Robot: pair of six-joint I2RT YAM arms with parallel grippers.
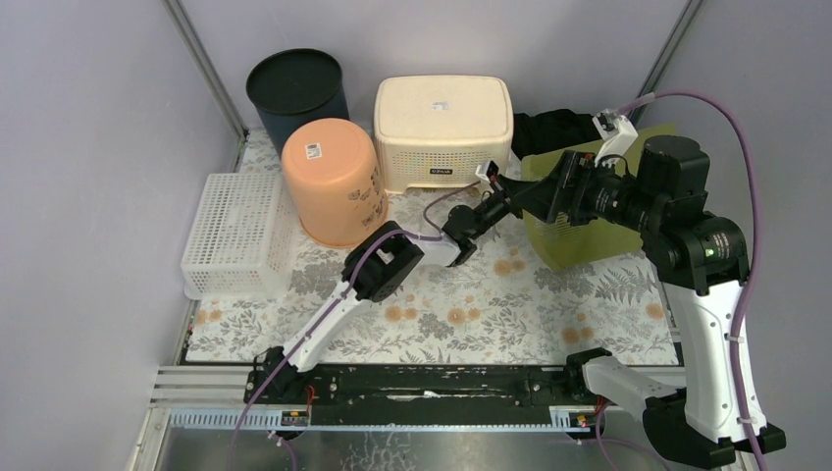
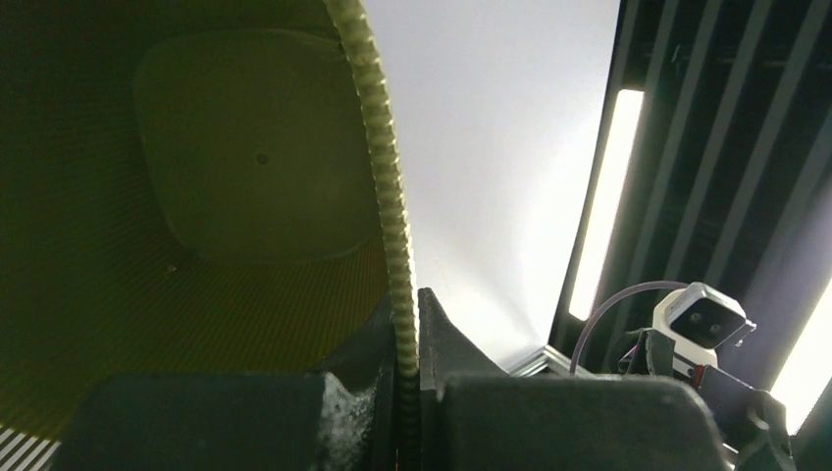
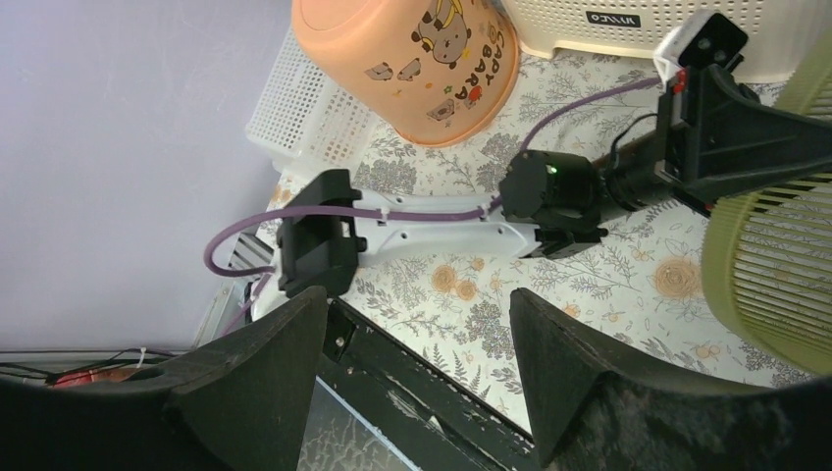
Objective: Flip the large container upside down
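Observation:
The large olive-green container [image 1: 589, 235] lies tilted on its side at the right of the table, partly hidden under my right arm. My left gripper is shut on its rim, with the inside filling the left half of the left wrist view. In the right wrist view the container [image 3: 746, 285] is at the right edge, with the left arm reaching to it. My right gripper is above the container in the top view, its fingers apart with nothing visible between them.
An orange bucket [image 1: 329, 182], dark bin [image 1: 294, 88], cream box [image 1: 442, 123] and white basket [image 1: 231, 235] stand at back and left. A black cloth [image 1: 545, 128] lies behind. The front middle of the table is clear.

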